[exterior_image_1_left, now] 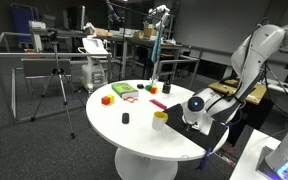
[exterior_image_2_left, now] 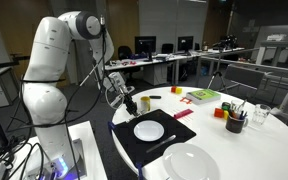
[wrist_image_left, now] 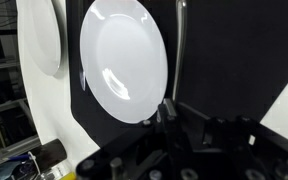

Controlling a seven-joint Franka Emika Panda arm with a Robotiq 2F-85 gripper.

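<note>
A silver utensil (wrist_image_left: 181,45) runs alongside the white oval-looking plate (wrist_image_left: 124,58) in the wrist view, its near end reaching the fingertips of my gripper. The fingers are shut on that end; what kind of utensil it is I cannot tell. In exterior view 2 the same plate (exterior_image_2_left: 149,131) lies on a black mat (exterior_image_2_left: 169,122), with my gripper (exterior_image_2_left: 134,109) low over the mat's far-left part. From exterior view 1 the arm hides most of the plate, and the gripper (exterior_image_1_left: 192,118) is close to the mat.
A second white plate (exterior_image_2_left: 189,163) lies off the mat, and a silver utensil (exterior_image_2_left: 162,149) lies between the plates. A yellow mug (exterior_image_1_left: 159,120) stands near the table edge. Farther off are a black utensil cup (exterior_image_2_left: 235,122) and a green box (exterior_image_2_left: 204,96). White table around is largely clear.
</note>
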